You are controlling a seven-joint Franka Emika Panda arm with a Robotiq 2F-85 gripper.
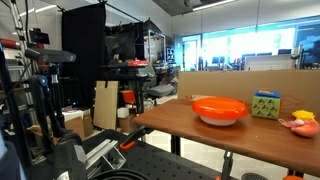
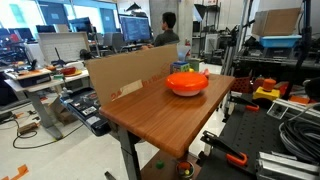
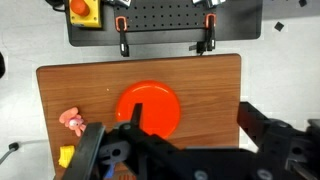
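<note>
A shallow red-orange bowl [image 1: 219, 109] with a paler base rests on the wooden table [image 1: 170, 119]. From above, in the wrist view, the bowl [image 3: 149, 98] looks empty where it shows. Dark parts of my gripper fill the bottom of that view, standing apart to the left and right, with nothing seen between them. It hangs above the table, and its fingers cover the bowl's lower side. Behind the bowl is a green box [image 1: 266, 106] with a blue top. A pink toy [image 1: 300, 127] lies at the right with a yellow piece [image 3: 66, 155] beside it.
A tall brown panel [image 2: 130, 76] stands along one side of the table. In the wrist view a dark metal base [image 3: 165, 32] with clamps borders the table, and a yellow box with an orange button [image 3: 80, 7] sits on it. Bare tabletop surrounds the bowl.
</note>
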